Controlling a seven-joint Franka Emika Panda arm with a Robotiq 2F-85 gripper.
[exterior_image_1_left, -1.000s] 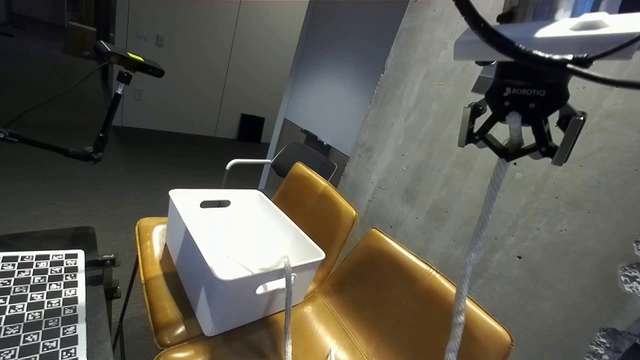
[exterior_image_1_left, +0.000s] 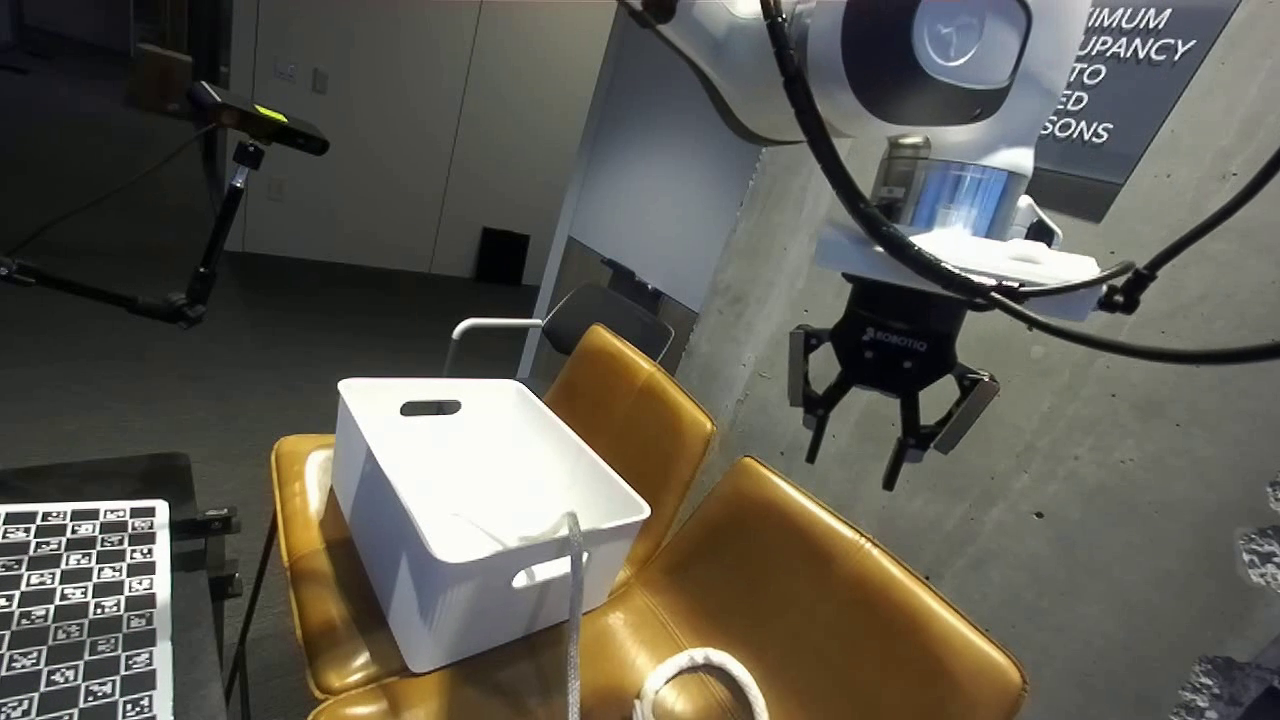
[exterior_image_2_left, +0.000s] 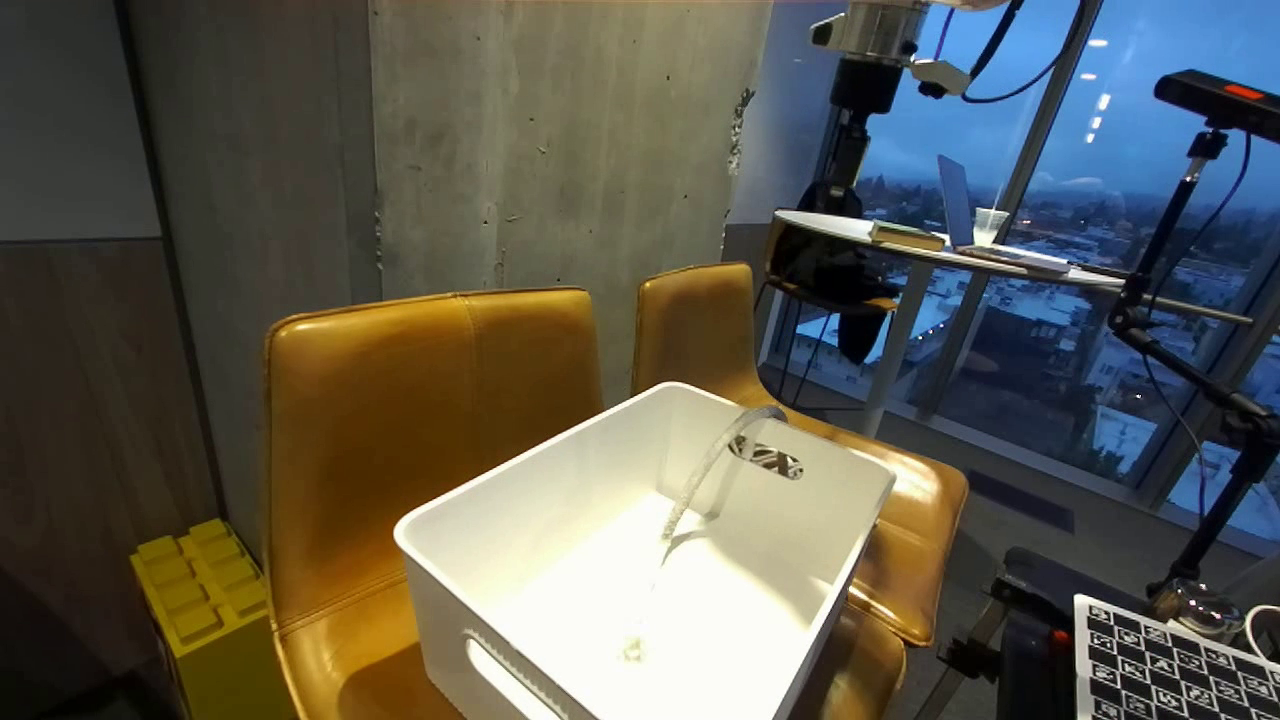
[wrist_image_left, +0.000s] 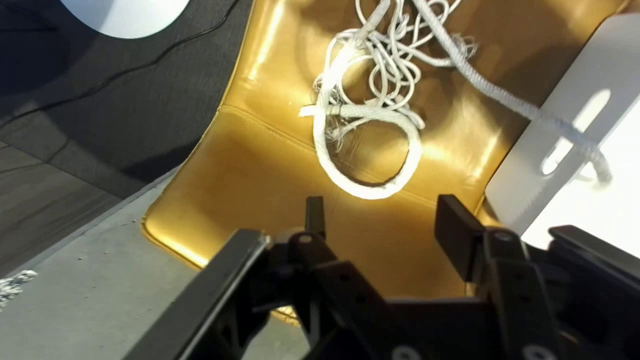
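Observation:
My gripper (exterior_image_1_left: 853, 468) hangs in the air above the front chair, its fingers spread with nothing between them. In the wrist view a thick white rope (wrist_image_left: 367, 192) lies curled in a loop on the tan seat, just beyond the fingertips. Thinner white cord (wrist_image_left: 390, 66) lies tangled behind that loop. A grey-white rope (exterior_image_1_left: 575, 612) drapes over the rim of the white bin (exterior_image_1_left: 384, 528). Its end runs down inside the bin, as the rope (exterior_image_2_left: 690, 492) shows in the second exterior view.
The bin stands across tan chairs (exterior_image_1_left: 816, 588), against whose backs rises a concrete wall (exterior_image_2_left: 552, 156). At the left are a patterned board (exterior_image_1_left: 84, 612) and a camera on a stand (exterior_image_1_left: 258, 120). A yellow block (exterior_image_2_left: 210, 600) stands beside the chair.
My gripper has come down and left, and its fingers have parted. The rope that hung from it has dropped; part now lies looped on the front seat. The bin has not moved.

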